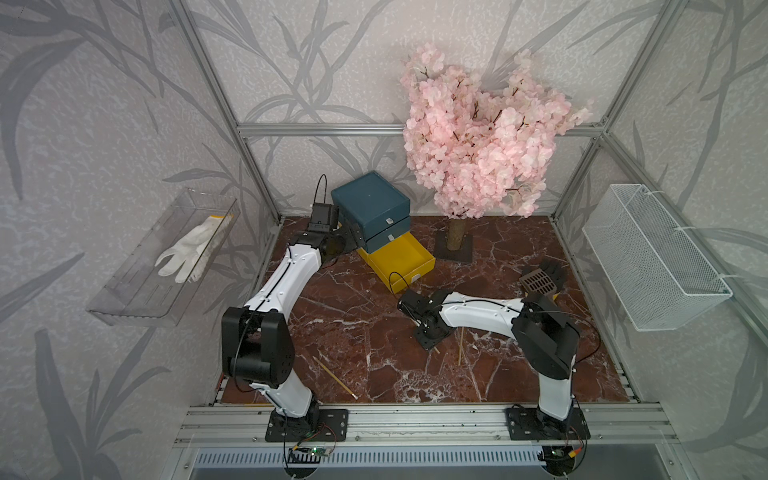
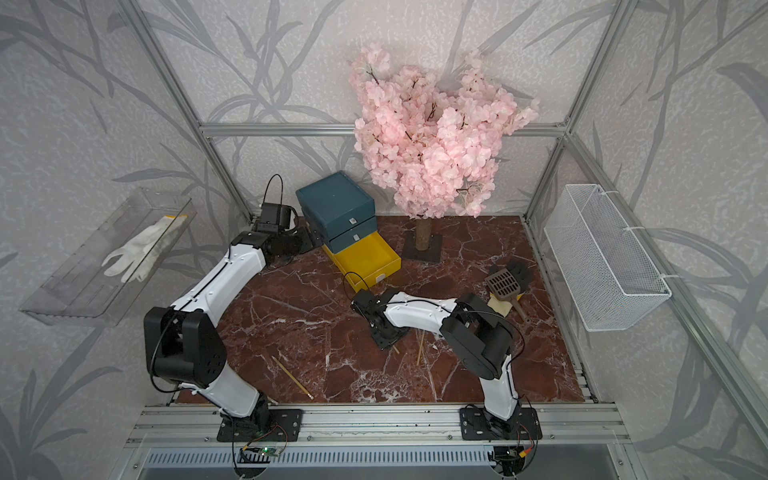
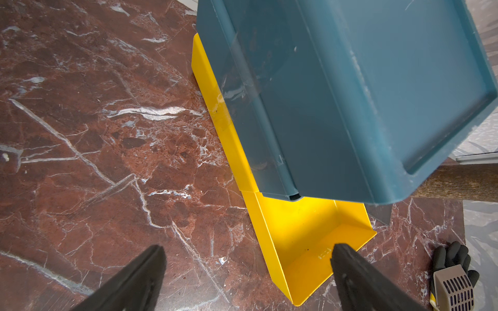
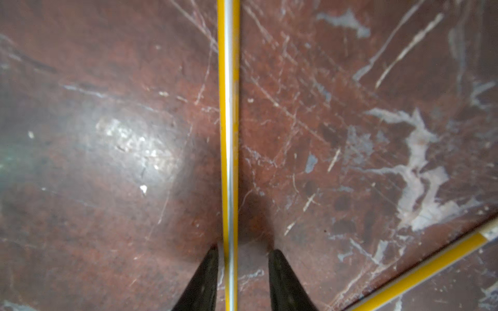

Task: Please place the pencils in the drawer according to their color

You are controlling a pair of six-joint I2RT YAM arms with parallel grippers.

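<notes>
Along the middle of the right wrist view lies a yellow pencil (image 4: 229,129) with a shiny stripe; my open right gripper has one finger on each side of its near end, and contact cannot be told. A second yellow pencil (image 4: 425,269) crosses the lower right corner. Another pencil (image 1: 335,377) lies on the table's front left. The yellow drawer (image 1: 397,260) is pulled out and looks empty, under a shut blue drawer (image 1: 387,235). Beside the left flank of this stack stands my left gripper, open with nothing between its fingers.
A blossom tree (image 1: 456,236) stands behind and right of the drawers. At the table's right lies a brown slotted tool (image 1: 538,281) on dark gloves. A wire basket (image 1: 656,256) hangs on the right wall, a clear bin (image 1: 164,256) on the left.
</notes>
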